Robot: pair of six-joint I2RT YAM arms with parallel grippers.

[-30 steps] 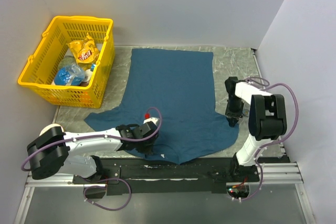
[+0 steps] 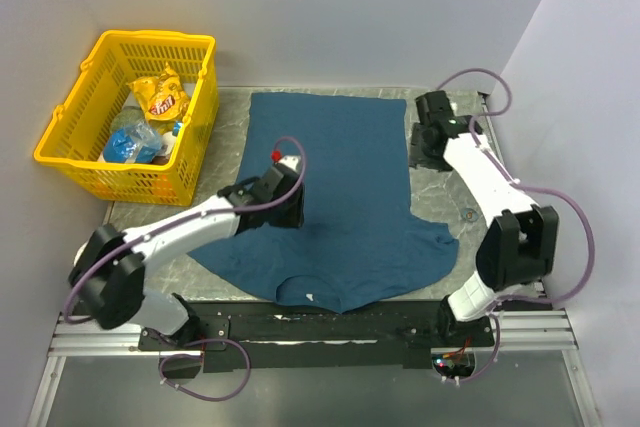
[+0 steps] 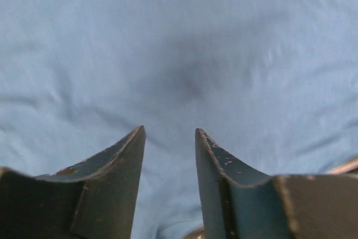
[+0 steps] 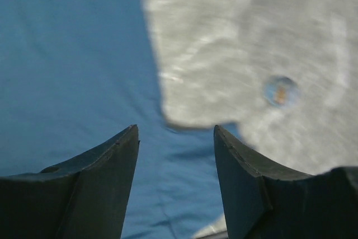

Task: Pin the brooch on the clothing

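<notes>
The blue shirt [image 2: 345,177] lies spread on the grey table, its collar toward the front edge. A small round brooch [image 4: 281,91] rests on bare table to the right of the shirt, near its sleeve; from above it is a faint ring. Over the shirt's left half hangs my left gripper, fingers apart, only blurred cloth beneath them. Beyond the shirt's right edge, above the table, my right gripper is open too, with nothing between its fingers.
A yellow basket [image 2: 185,162] with a chip bag [image 2: 160,95] and a blue-wrapped item [image 2: 132,143] stands at the back left. White walls close in on the sides and back. Bare table borders the shirt.
Both arms have lifted and moved toward the back of the table. The right gripper has left the brooch's area and the sleeve; the brooch shows on the table now.
</notes>
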